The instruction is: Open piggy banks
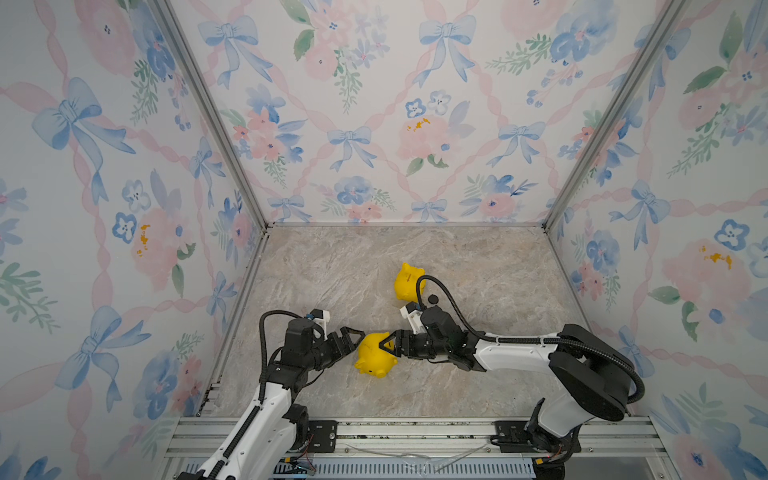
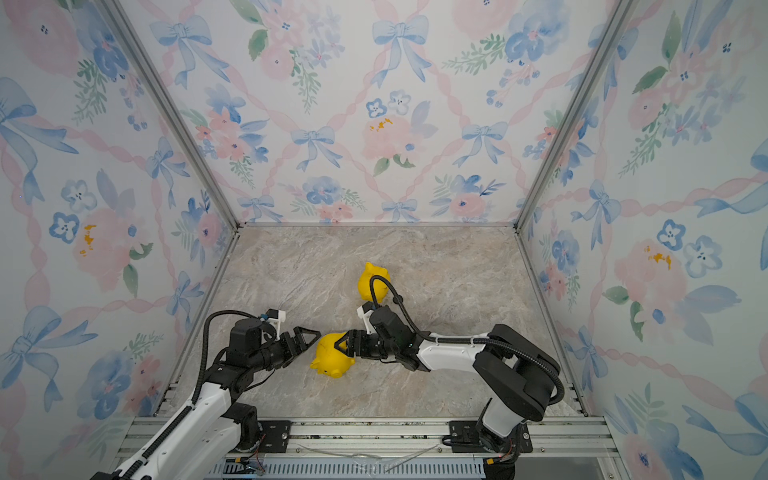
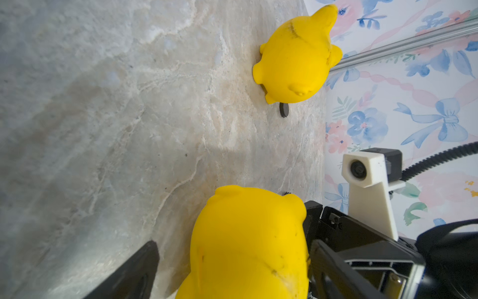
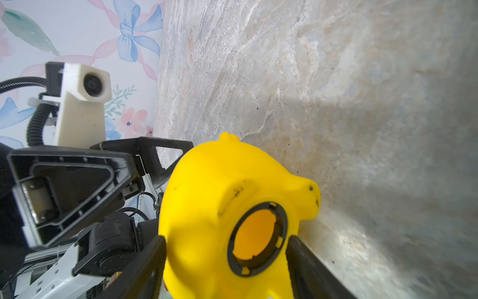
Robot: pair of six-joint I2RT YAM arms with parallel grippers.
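The near yellow piggy bank (image 1: 374,357) lies between my two grippers. Facing the right wrist camera is its round hole with a black ring (image 4: 232,249), and yellow shows through it. My right gripper (image 1: 392,345) is open, its fingers (image 4: 144,269) on either side of the bank; contact is hard to judge. On the left, my left gripper (image 1: 353,339) stands close beside the bank, with its fingers (image 3: 137,269) wide apart. A second yellow piggy bank (image 3: 296,57) rests farther back, its underside hidden.
A small black disc (image 1: 433,300) lies on the floor near the far bank. The stone-patterned floor (image 1: 328,264) is clear at the back and right. Floral walls (image 1: 400,104) enclose three sides.
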